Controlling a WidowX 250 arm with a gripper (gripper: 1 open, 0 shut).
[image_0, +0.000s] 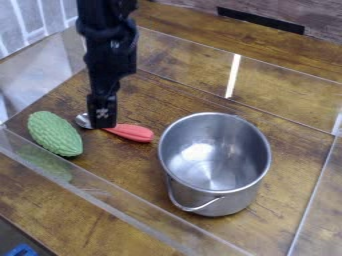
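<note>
My black gripper (102, 112) hangs at the upper left, pointed down with its tips just above a spoon with a red handle (130, 131) and metal head; its fingers are dark and partly overlap each other from this view, with nothing seen held. The spoon lies on the wooden floor of the workspace. Left of it rests a green bumpy vegetable-like object (55, 134). A steel pot (214, 175) with a wire handle stands at the right front.
Clear low walls (120, 200) edge the wooden area (160, 90). The back of the floor is clear.
</note>
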